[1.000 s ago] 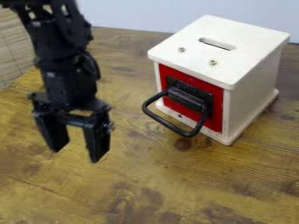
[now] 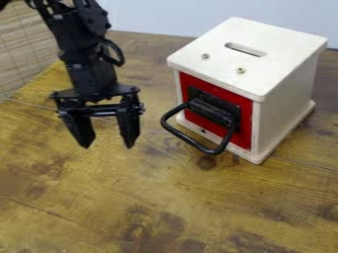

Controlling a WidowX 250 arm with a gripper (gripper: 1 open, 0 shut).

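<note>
My black gripper (image 2: 106, 126) hangs open above the wooden table on the left, with nothing between its fingers. To its right stands a white wooden box (image 2: 244, 54) with a slot and two small metal studs on top. Its red front panel (image 2: 246, 109) carries a black fitting with a black loop handle (image 2: 201, 143) sticking out toward the gripper. The gripper is apart from the handle, to the left of it.
The wooden table (image 2: 132, 208) is clear in front of the box and gripper. A woven mat (image 2: 20, 64) lies at the far left, and a pale wall runs along the back.
My gripper has moved up and away from the camera, and a little to the right. The box and its handle have not moved.
</note>
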